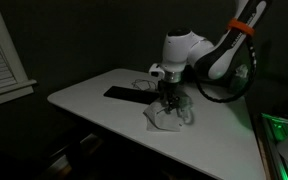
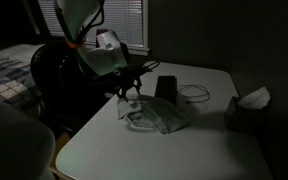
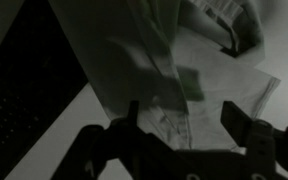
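Observation:
A light cloth [image 1: 162, 119] lies crumpled on the white table, its folds also showing in exterior view 2, where the cloth [image 2: 164, 116] spreads toward the right of the arm. My gripper [image 1: 168, 100] is low over the cloth, pointing down. In the wrist view the gripper has its two fingers partly apart, with the cloth [image 3: 216, 75] beneath and beyond them. Nothing is visibly pinched between the fingertips. Whether they touch the cloth cannot be told.
A black keyboard [image 1: 131, 95] lies behind the cloth, close to it. A cable [image 2: 194, 93] is coiled on the table, and a tissue box [image 2: 246, 112] stands at the right edge in exterior view 2.

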